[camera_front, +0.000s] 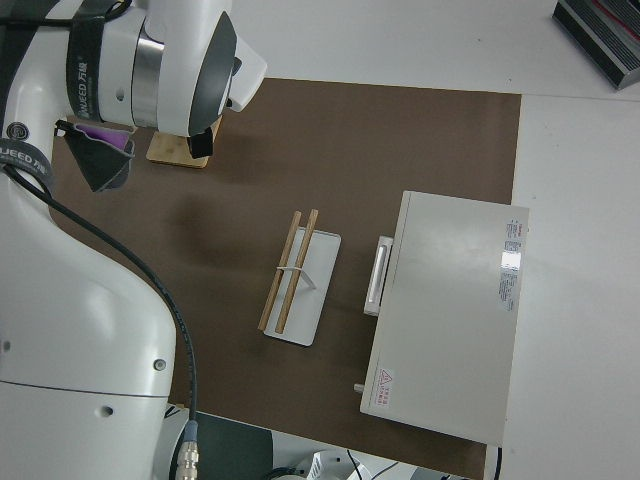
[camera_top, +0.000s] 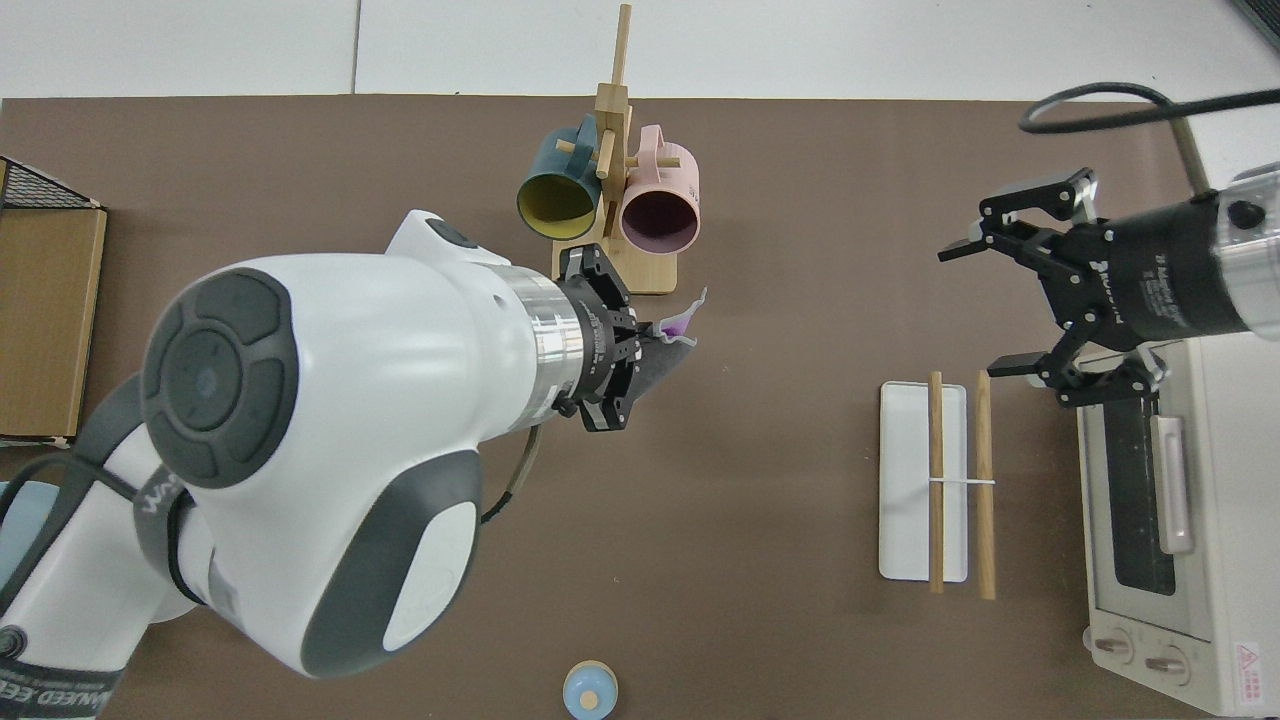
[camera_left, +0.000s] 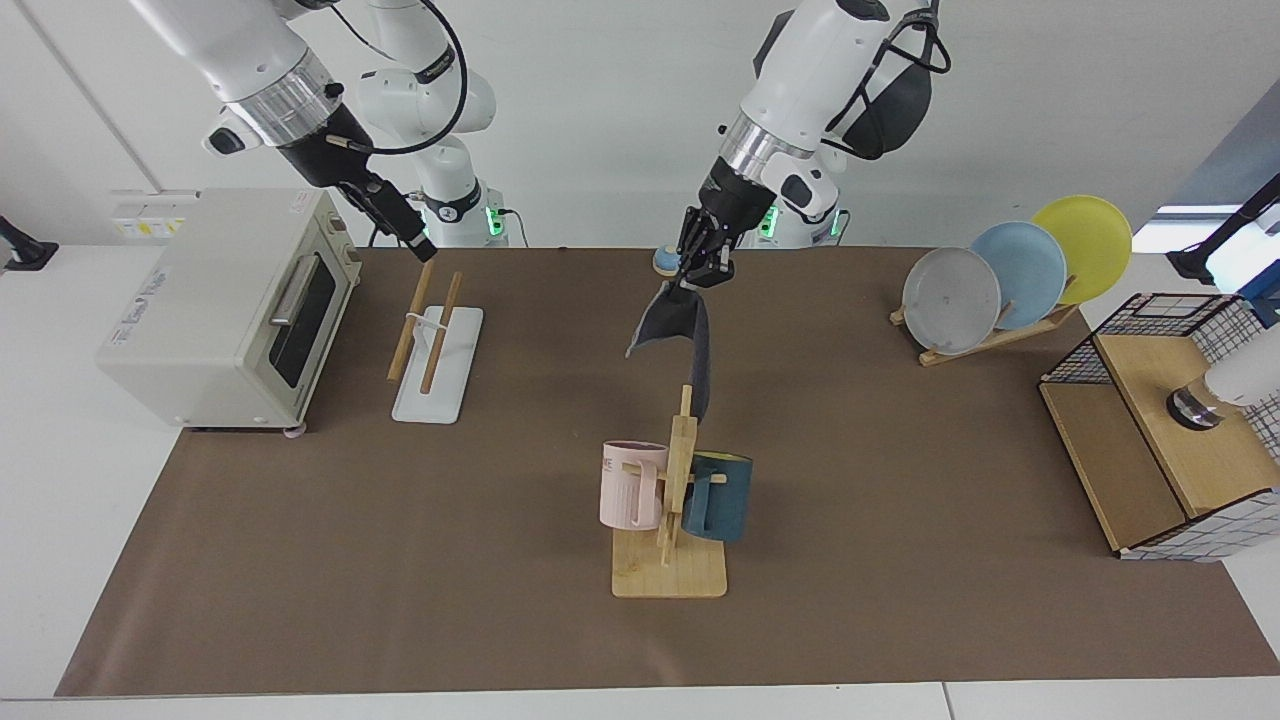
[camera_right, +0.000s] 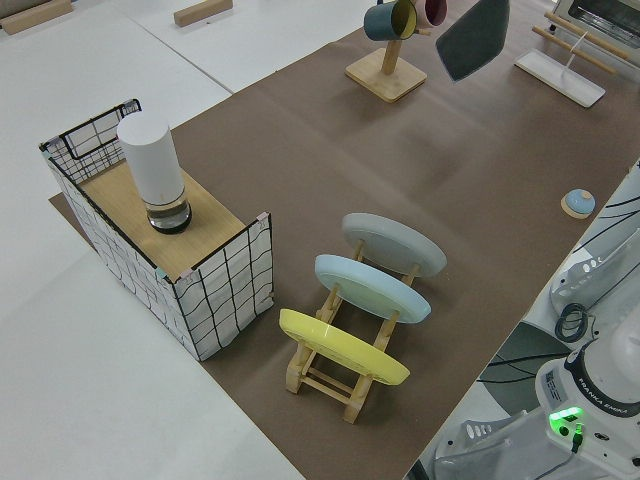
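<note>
One gripper (camera_left: 702, 274) holds a dark grey cloth (camera_left: 675, 322) with a purple patch, hanging above the table between the mug tree (camera_left: 672, 564) and the blue round object (camera_top: 589, 690). The other gripper (camera_top: 966, 306) is open, empty, above and left of the white toaster oven (camera_top: 1248, 504) in the top view, near a white stand (camera_top: 901, 480) with two wooden bars. A teal mug (camera_top: 555, 186) and a pink mug (camera_top: 660, 198) hang on the mug tree.
A wire basket with a wooden shelf (camera_left: 1110, 474) and a white cylinder (camera_right: 150, 160) stands at one side, beside a rack of grey, blue and yellow plates (camera_right: 340, 345). The middle of the brown mat is clear.
</note>
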